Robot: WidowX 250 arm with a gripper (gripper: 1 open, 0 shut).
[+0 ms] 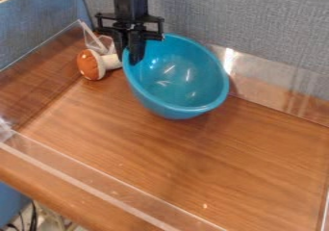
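Observation:
A blue plastic bowl (180,81) sits in the back middle of the wooden floor, tilted a little. My black gripper (131,52) reaches down from the top onto the bowl's left rim and is shut on it, with the fingertips partly hidden by the bowl and arm. Just left of the bowl lies an orange and white object (90,65) with some clear plastic above it.
Grey padded walls (270,38) line the back and left, with clear plastic edging along the floor (206,177). The front and right of the wooden floor are bare. Cables lie outside at the lower left.

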